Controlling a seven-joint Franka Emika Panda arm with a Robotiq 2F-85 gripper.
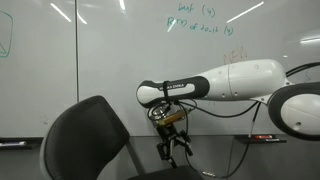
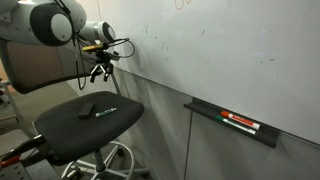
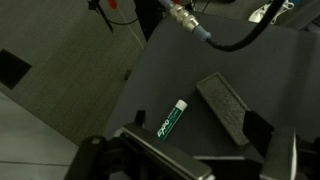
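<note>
A dark chair seat holds a white marker with a green label and a dark block-shaped eraser. Side by side they lie flat, a small gap between them. In exterior view 2 my gripper hangs above the far part of the seat, clear of both. Its fingers are spread, and nothing shows between them. Exterior view 1 has the gripper pointing down beside the chair's backrest, while the chair hides the seat items there.
A large whiteboard stands behind the chair. Its tray carries several markers. A cable loops below the arm. The chair's backrest stands close to the seat.
</note>
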